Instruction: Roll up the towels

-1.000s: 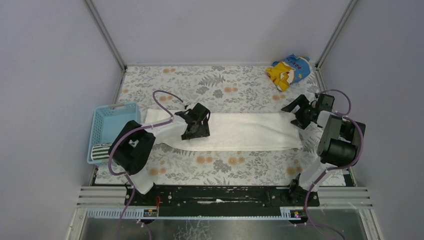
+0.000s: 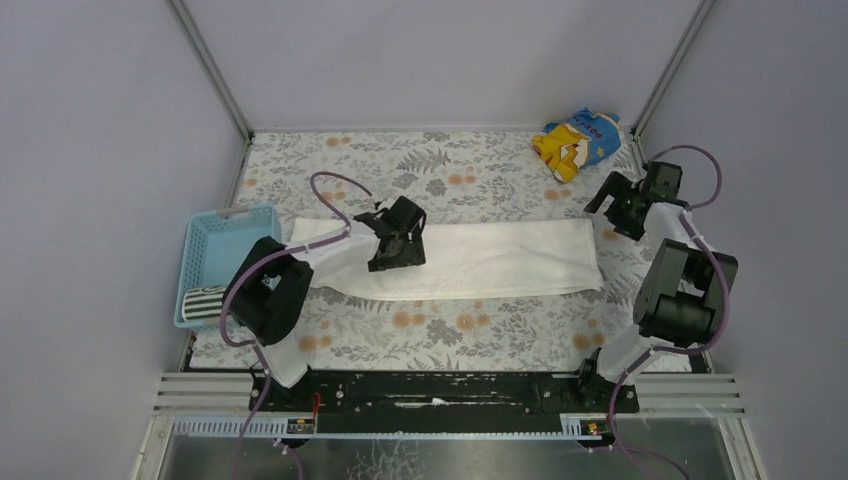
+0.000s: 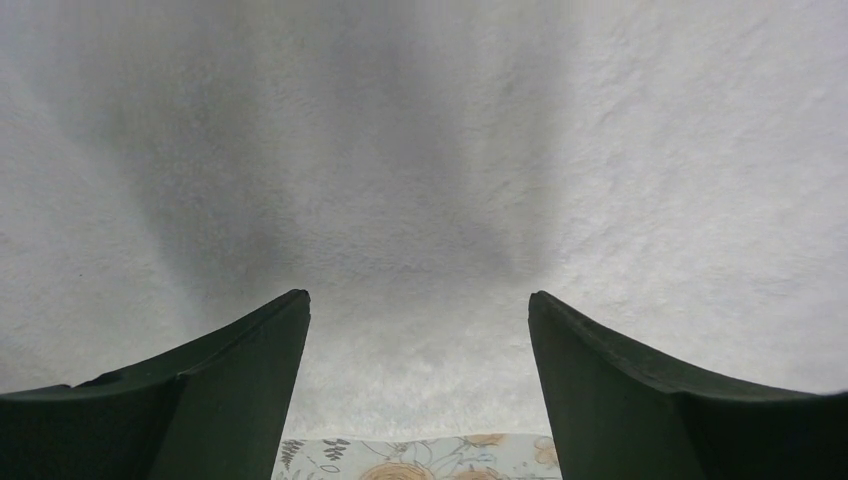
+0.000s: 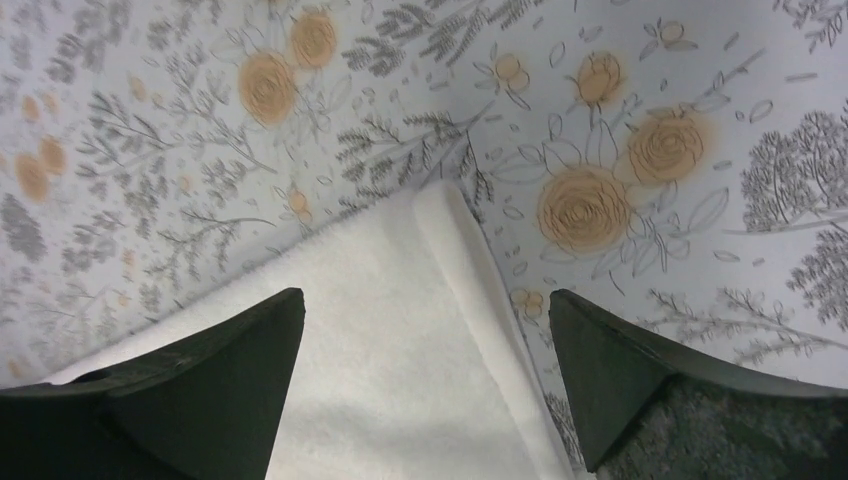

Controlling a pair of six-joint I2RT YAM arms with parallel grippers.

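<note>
A long white towel (image 2: 500, 262) lies spread flat across the middle of the table. My left gripper (image 2: 415, 250) hangs over its left-centre part; in the left wrist view the fingers (image 3: 240, 380) are apart, with only flat towel below. Off the towel's far right corner stands my right gripper (image 2: 597, 212), open and empty. In the right wrist view that towel corner (image 4: 440, 205) shows between and beyond the fingers, its right edge slightly raised like a hem. The towel's left part is partly hidden by my left arm.
At the left stands a blue basket (image 2: 228, 222) holding a striped rolled cloth (image 2: 204, 303). A yellow and blue bag (image 2: 582, 142) lies at the back right. Bare floral tablecloth (image 2: 430, 335) runs in front of and behind the towel.
My right gripper has drawn back to the right, off the towel's far right corner, which now lies uncovered and flat. The left gripper has shifted slightly to the right.
</note>
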